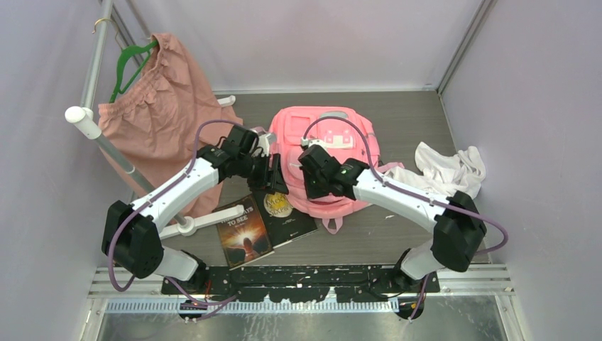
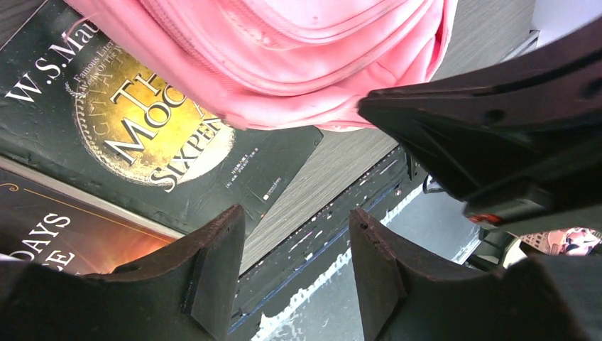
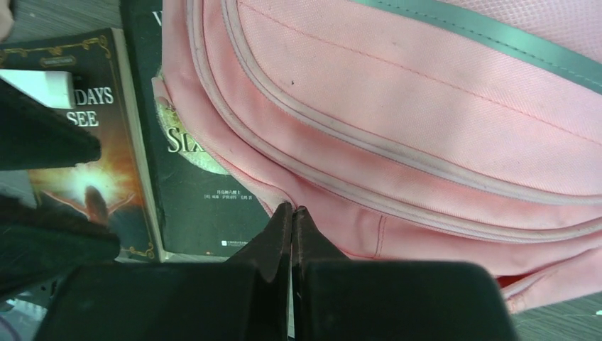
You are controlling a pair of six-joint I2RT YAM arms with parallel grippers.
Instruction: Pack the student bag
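Observation:
The pink backpack (image 1: 326, 128) lies flat, its zipped lower edge over part of the dark Moon and Sixpence book (image 2: 184, 142). A second book (image 1: 243, 238), orange and dark, lies to its left. At the bag's lower-left edge my right gripper is shut on the pink fabric beside the zipper. My left gripper hovers open over the books, just left of the right one, with nothing between its fingers.
A clothes rack (image 1: 97, 133) with pink shorts (image 1: 163, 114) stands on the left. A white cloth (image 1: 451, 170) lies at the right. Bare floor shows behind the backpack and front right.

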